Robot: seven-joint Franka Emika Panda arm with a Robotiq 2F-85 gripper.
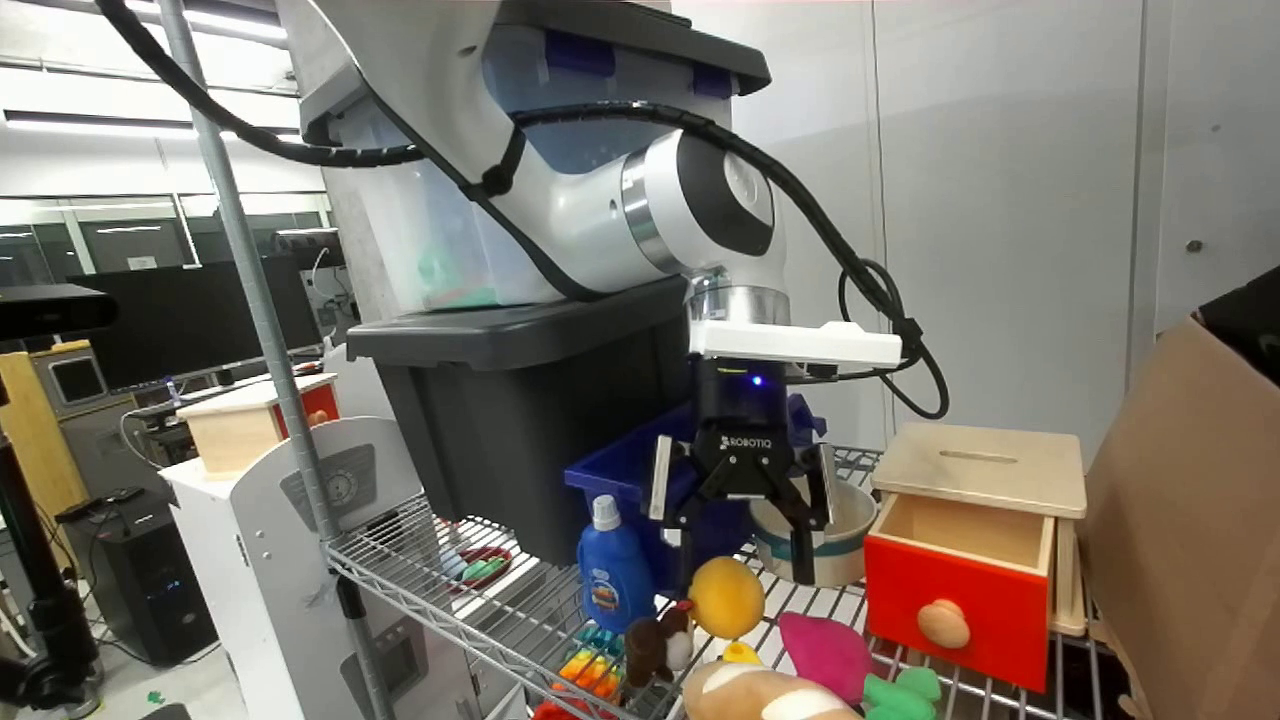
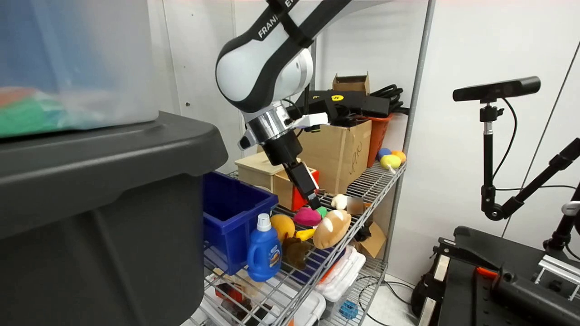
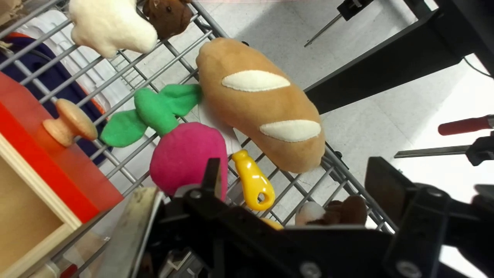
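My gripper (image 1: 745, 569) hangs open above the wire shelf, its fingers (image 1: 803, 558) spread with nothing between them. In exterior view 1 an orange ball-shaped toy (image 1: 726, 598) lies just below and in front of the fingertips. Beside it are a magenta beet toy (image 3: 188, 155) with green leaves, a tan bread loaf toy (image 3: 261, 104) with cream stripes and a yellow toy (image 3: 253, 180) with a hole at one end. A brown and white plush (image 3: 333, 213) shows partly behind the gripper in the wrist view. The wooden box's red drawer (image 1: 956, 610) stands pulled out, empty where visible.
A blue bin (image 2: 234, 209) and a blue detergent bottle (image 2: 264, 249) stand at one side of the toys. Behind the gripper is a white and teal round container (image 1: 849, 534). A cardboard box (image 1: 1188, 516) walls off the drawer's far side. The shelf's front edge is open.
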